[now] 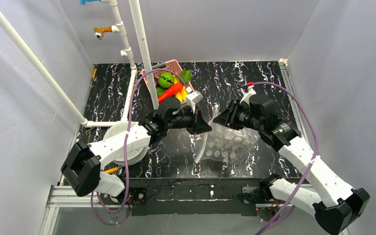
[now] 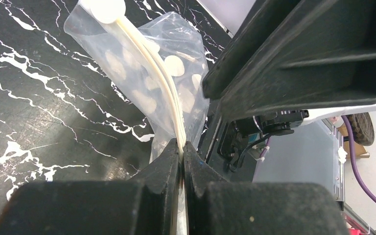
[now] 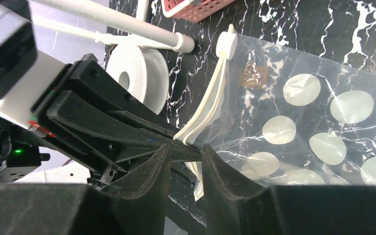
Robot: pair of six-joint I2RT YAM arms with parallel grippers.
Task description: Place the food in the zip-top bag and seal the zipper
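Observation:
The clear zip bag (image 1: 230, 147) with white dots is held up above the marble counter by its cream zipper strip, the strip (image 3: 210, 98) and white slider (image 3: 226, 45) toward the left. My left gripper (image 1: 205, 127) is shut on the zipper strip, which runs between its fingertips in the left wrist view. My right gripper (image 1: 225, 122) hangs just right of it over the bag, its fingers part open, the zipper strip seen between them. The play food, a watermelon (image 1: 166, 80), red pepper (image 1: 171, 90) and others, sits in a pink basket (image 1: 175, 65) at the back.
White pipes (image 1: 147, 58) stand beside the basket, and a white roll lies partly under my left arm. The back right of the counter is clear. A dark front edge runs below the bag.

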